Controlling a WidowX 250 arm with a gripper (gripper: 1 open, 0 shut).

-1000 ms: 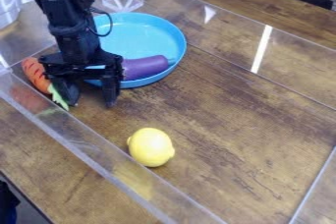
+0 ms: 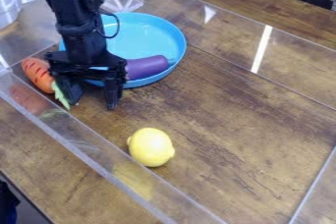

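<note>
My black gripper (image 2: 92,92) is low at the left front edge of a blue bowl (image 2: 138,31), its fingers apart and pointing down. An orange carrot with a green top (image 2: 38,75) lies left of the bowl, against the gripper, partly hidden by it. A purple eggplant (image 2: 147,66) lies in the bowl, to the right of the gripper. Whether anything is between the fingers is hard to tell.
A yellow lemon (image 2: 151,147) sits on the wooden table (image 2: 237,100) toward the front. Clear plastic walls border the table at the left, back and right. The table's middle and right are clear.
</note>
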